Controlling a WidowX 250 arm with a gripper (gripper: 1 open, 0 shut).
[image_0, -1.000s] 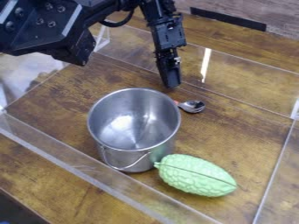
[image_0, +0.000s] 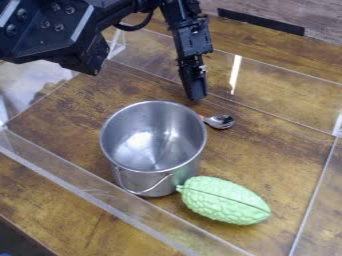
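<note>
My gripper (image_0: 194, 88) points down from the top of the view, shut, low over the wooden floor behind a steel pot (image_0: 152, 148); nothing shows between its fingers. Just below and right of it lies a metal spoon (image_0: 221, 121), its handle end near the pot's rim. The pot stands upright and looks empty. A pale green bitter melon (image_0: 223, 200) lies at the pot's front right, close against it.
Clear plastic walls (image_0: 94, 208) edge the wooden work area (image_0: 281, 160). The floor is bare on the left and on the right. The dark arm fills the top left.
</note>
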